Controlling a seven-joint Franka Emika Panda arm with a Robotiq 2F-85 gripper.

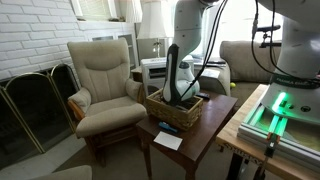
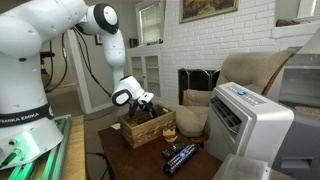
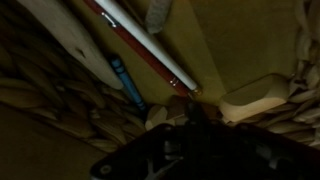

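Observation:
The wicker basket (image 1: 180,120) stands on a dark wooden table (image 1: 212,122), and my gripper reaches down inside it. In the dim wrist view, a white pen (image 3: 150,38) and a reddish pencil (image 3: 132,42) lie side by side, their ends close to my fingertips. A blue crayon-like stick (image 3: 127,82) rests to their left. Pale wooden pieces, among them a rounded block (image 3: 252,97), lie around the fingers. My gripper looks shut; nothing shows between its fingers, though the dark hides detail there. From outside, the basket walls hide the fingertips.
Woven basket walls (image 3: 65,115) rise close around the gripper. On the table lie a dark remote-like object (image 2: 180,158), a blue item (image 1: 168,127) and a white paper (image 1: 167,140). A white appliance (image 2: 243,120) stands beside the basket.

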